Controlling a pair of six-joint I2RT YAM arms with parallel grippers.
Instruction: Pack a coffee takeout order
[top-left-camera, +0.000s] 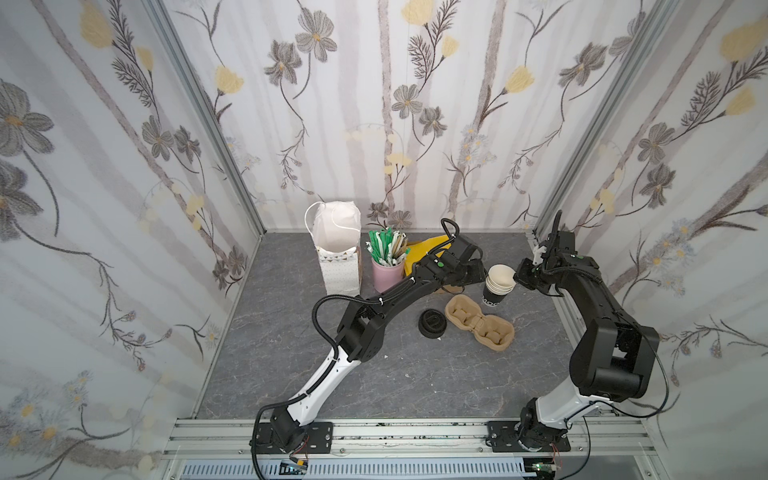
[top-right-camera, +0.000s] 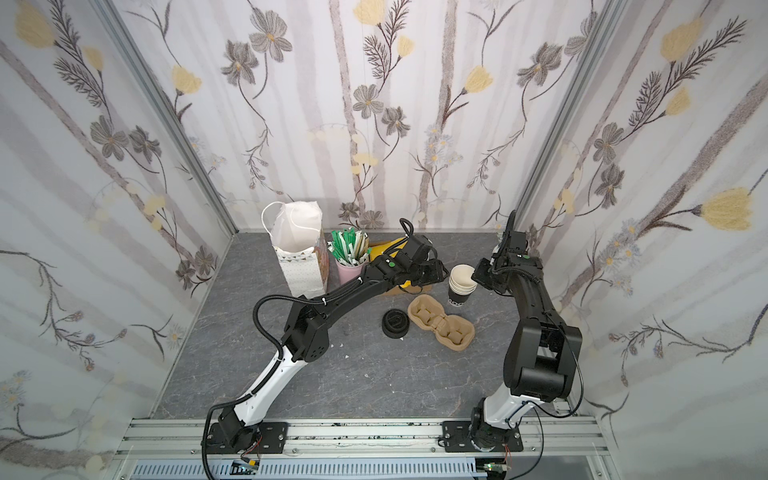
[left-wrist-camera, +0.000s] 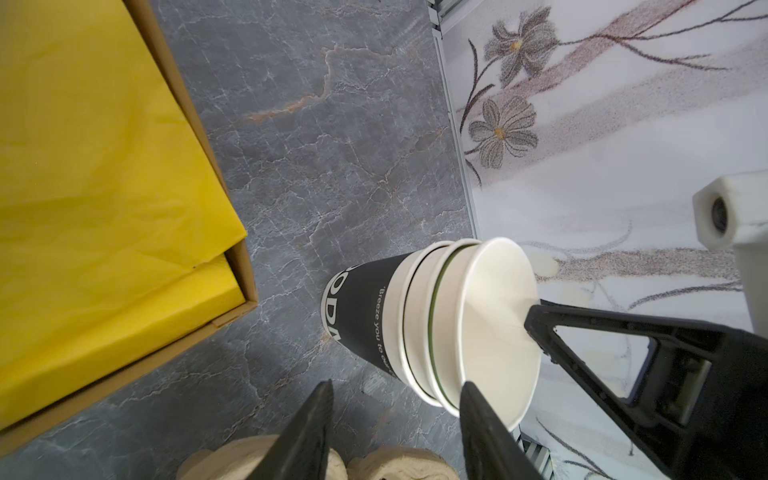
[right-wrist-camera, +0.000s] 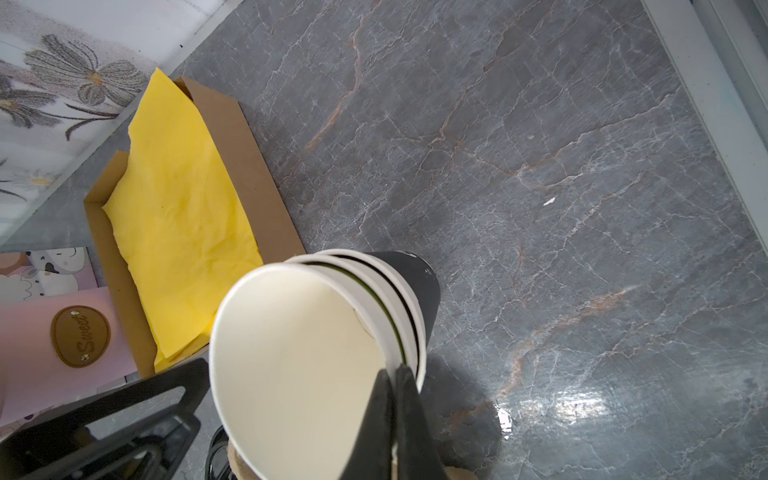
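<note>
A stack of paper cups (left-wrist-camera: 360, 312) (right-wrist-camera: 296, 360) (top-left-camera: 498, 280), dark printed outer cup with white ones nested inside, stands right of the yellow-lined box. My right gripper is shut on the top cup's rim. My left gripper is open beside the stack, coming from the left, nothing between its fingers. The cardboard cup carrier (top-left-camera: 496, 334) (top-right-camera: 454, 332) lies in front of the cups, with black lids (top-left-camera: 432, 324) (top-right-camera: 395, 323) to its left.
A white paper bag (top-left-camera: 340, 269) stands at back left, beside a pink holder (top-left-camera: 388, 274) of wrapped straws or sticks. The yellow-lined box (right-wrist-camera: 184, 208) lies behind the left arm. The table's front left is clear.
</note>
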